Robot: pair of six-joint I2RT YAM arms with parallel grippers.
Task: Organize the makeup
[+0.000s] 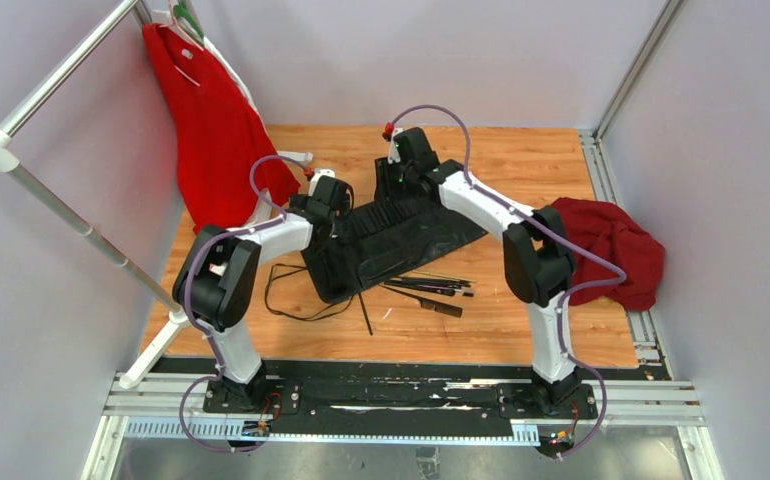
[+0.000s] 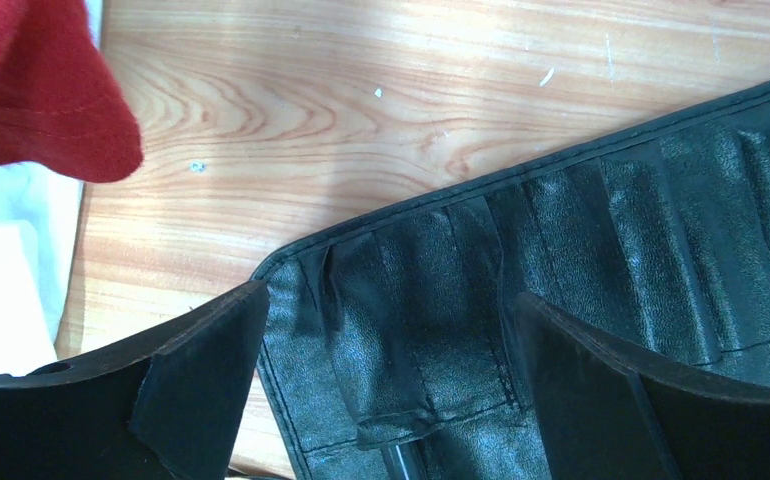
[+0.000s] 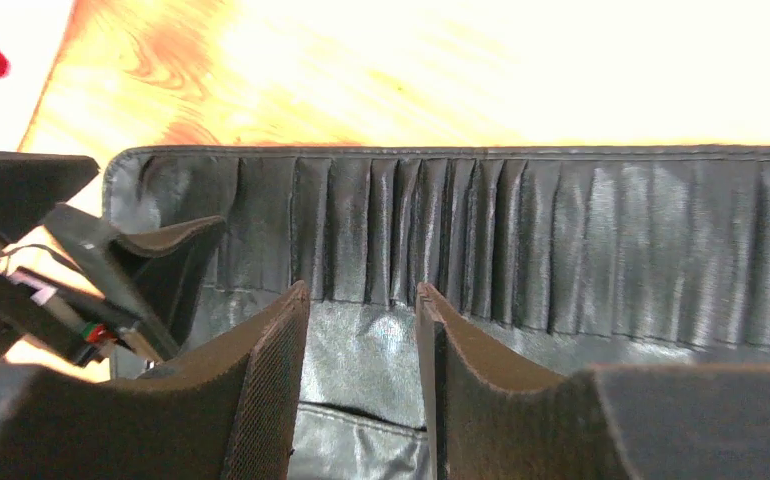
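Note:
The black pocketed brush roll (image 1: pixel 416 240) lies spread across the table, its slots along the far side. My left gripper is open over the roll's left end, with pockets and a thin dark stick visible between its fingers. In the right wrist view my right gripper stands part open over the row of narrow slots, nothing between its fingertips. A thin dark stick (image 2: pixel 401 462) shows below a wide left pocket. Several makeup brushes (image 1: pixel 431 286) and a black comb-like tool (image 1: pixel 439 306) lie on the wood near the roll's front edge.
A dark red cloth (image 1: pixel 611 252) is heaped at the right. Red clothing (image 1: pixel 206 130) hangs from the rack at the left, close to my left arm. A tie cord (image 1: pixel 306 317) and a single dark stick (image 1: pixel 365 314) lie in front of the roll.

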